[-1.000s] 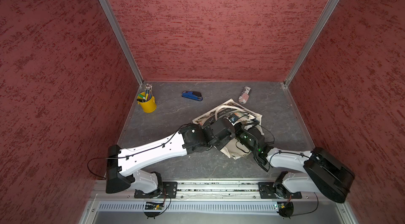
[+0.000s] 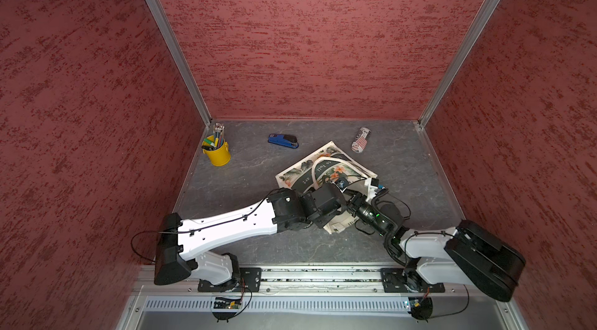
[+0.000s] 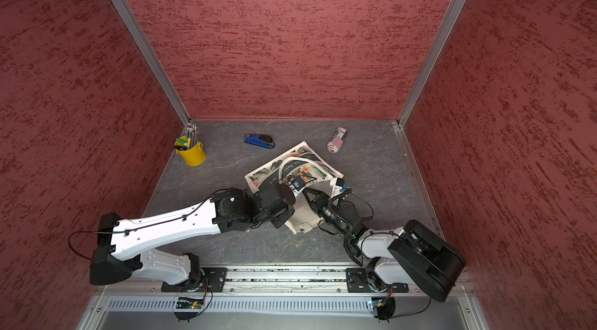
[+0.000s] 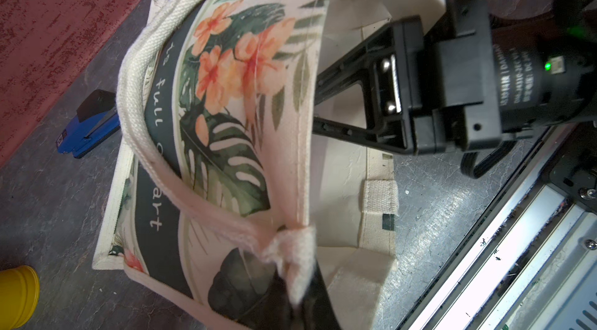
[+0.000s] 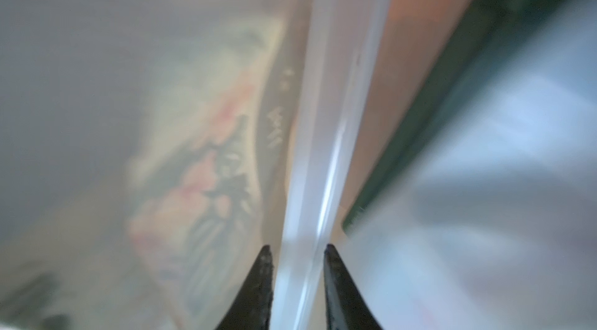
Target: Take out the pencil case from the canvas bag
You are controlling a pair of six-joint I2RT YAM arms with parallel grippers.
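The floral canvas bag lies mid-table, held open. In the left wrist view my left gripper is shut on the bag's rope handle at its rim. My right gripper reaches inside the bag, its fingertips part open around a blurred long translucent strip; I cannot tell whether they grip it. A dark green edge shows beside it. I cannot tell which of these is the pencil case.
A yellow pen cup stands back left, a blue stapler behind the bag, a flag-patterned case back right. The table's front left and far right are clear.
My right arm has shifted toward the lower right in the top left view. The bag has moved slightly leftward since a second ago, and my left arm slightly downward.
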